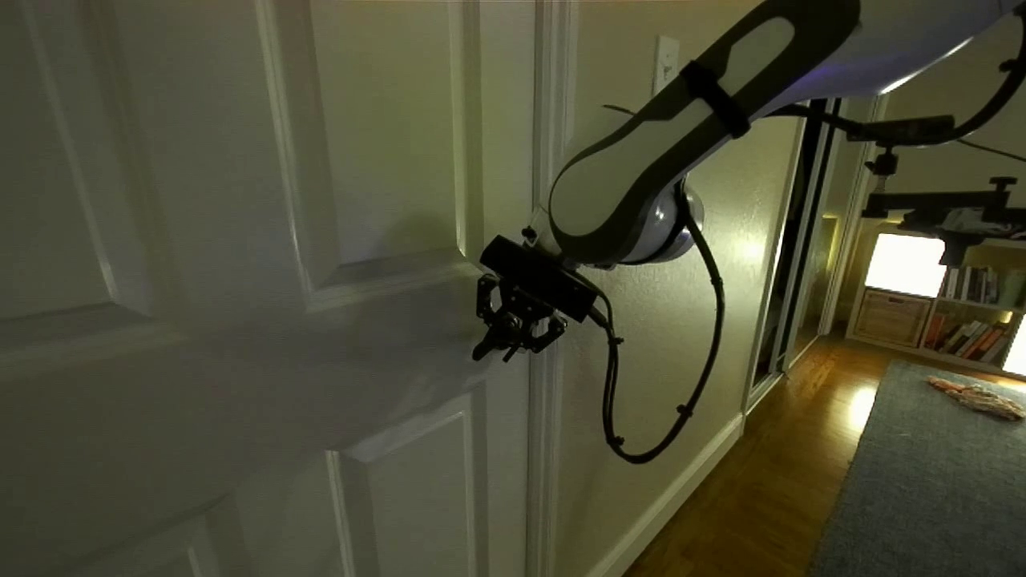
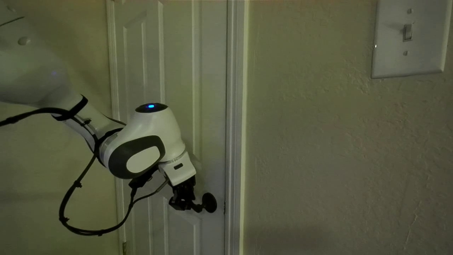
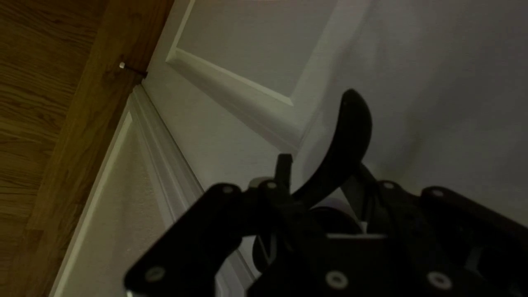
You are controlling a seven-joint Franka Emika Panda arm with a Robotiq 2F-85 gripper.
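Note:
A dark lever handle [image 3: 347,131] sticks out from a white panelled door [image 1: 385,385]. In the wrist view its curved end rises between the two fingers of my gripper. The left finger [image 3: 283,170] shows a gap to the lever, while the right one lies close beside it; contact there is hard to judge. In exterior view 1 my gripper [image 1: 507,335] is partly open around the handle, near the door's edge. Exterior view 2 shows the handle's round base [image 2: 209,202] just right of the gripper [image 2: 184,199].
The door frame [image 1: 550,433] and wall stand close beside the gripper. A cable [image 1: 713,356] loops below the wrist. A light switch sits on the wall. Far off are a bookshelf [image 1: 892,317] and a grey rug [image 1: 923,471]. The floor [image 3: 49,123] shows wood.

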